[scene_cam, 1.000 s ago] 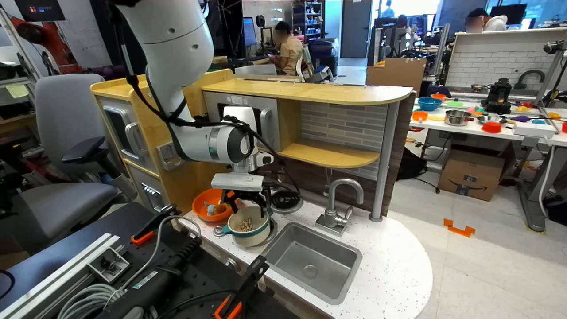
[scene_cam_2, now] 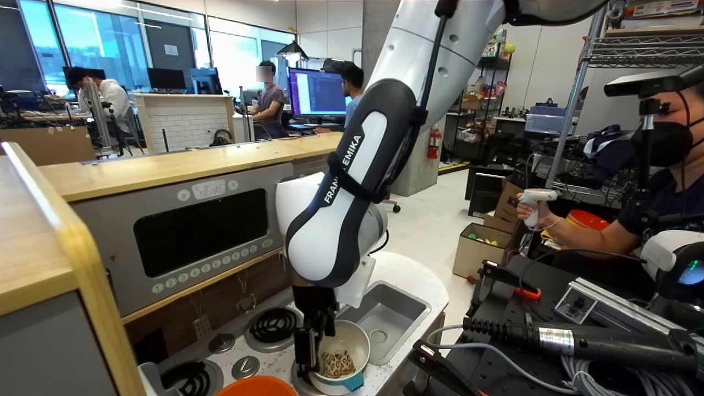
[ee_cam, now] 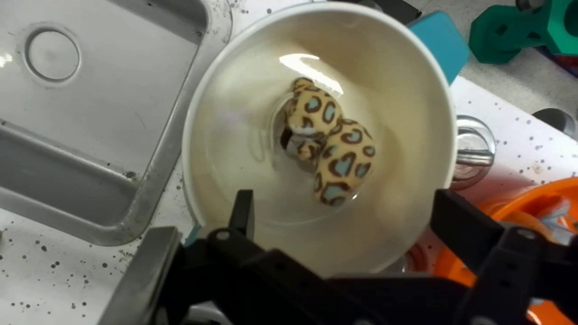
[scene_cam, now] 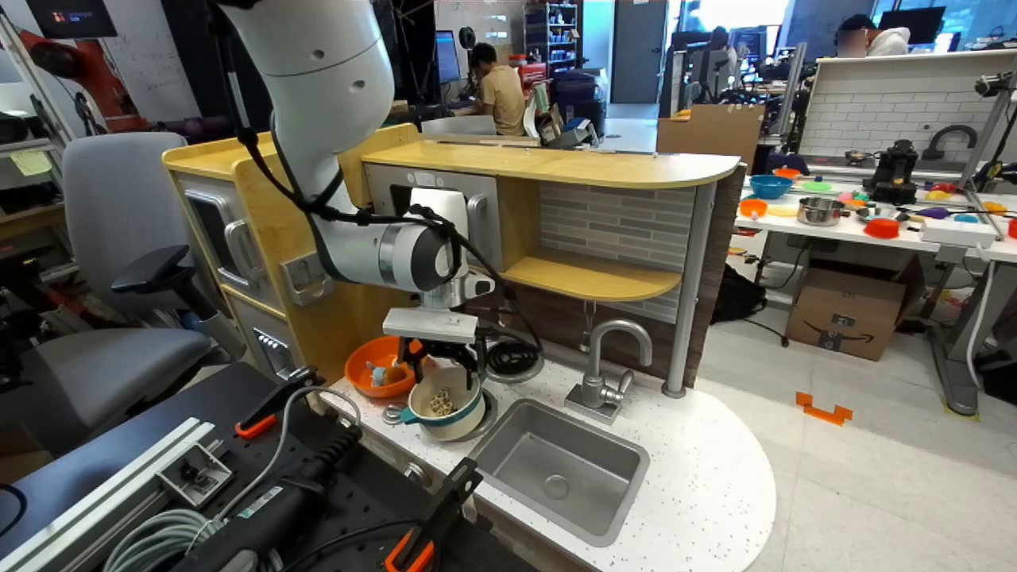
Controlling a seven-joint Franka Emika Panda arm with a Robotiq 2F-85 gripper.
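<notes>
A cream pot [ee_cam: 233, 162] with teal handles stands on a front burner, and a leopard-spotted plush toy [ee_cam: 347, 162] lies on its bottom. In the wrist view my gripper is over the pot's rear part, with its fingers [ee_cam: 244, 214] set wide apart and nothing between them. Exterior view 1 places the gripper [scene_cam: 445, 362] just above the back of the pot [scene_cam: 458, 426]. Seen from the other side, the toy [scene_cam_2: 337, 363] rests inside the pot, partly behind the near wall. Whether a fingertip touches the rim, I cannot tell.
An orange bowl [scene_cam: 357, 372] holding a small grey-blue and orange toy sits left of the pot. A grey sink [scene_cam: 562, 467] with a faucet [scene_cam: 610, 367] lies to its right. White counter [scene_cam: 715, 477] is clear beyond the sink. A wooden shelf [scene_cam: 591, 275] overhangs the back.
My arm and gripper have shifted very slightly to the right and up in exterior view 1. The pot, the toy in it and the orange bowl stay practically where they were.
</notes>
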